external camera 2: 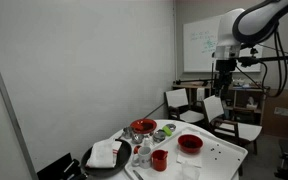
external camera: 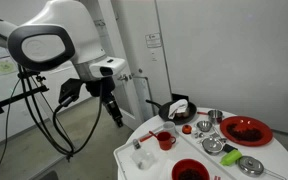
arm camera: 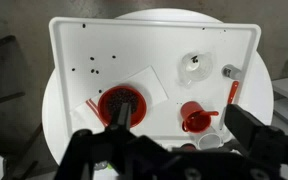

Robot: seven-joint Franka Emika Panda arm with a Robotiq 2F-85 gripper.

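Note:
High above a white tray [arm camera: 169, 36] hangs my gripper [external camera: 94, 106], open with nothing between its fingers. In the wrist view a red bowl [arm camera: 112, 97] holding dark bits sits on the tray, beside a white paper [arm camera: 149, 86]. A red mug [arm camera: 196, 117] stands at the tray's lower right. Behind it lies a clear plastic item [arm camera: 196, 68], near a small grey cylinder [arm camera: 232, 72] and a red-handled item [arm camera: 232, 92]. Several dark bits are scattered on the tray left of centre. The gripper's dark fingers hide part of the lower tray.
Beyond the tray stand a large red plate [external camera: 246, 130], a metal pot [external camera: 215, 116], a lidded pan [external camera: 250, 166] and a black pan [external camera: 165, 111] with a white cloth [external camera: 178, 107]. A wall runs behind the table. Chairs [external camera 2: 234, 125] stand nearby. The tray's top-middle is mostly bare.

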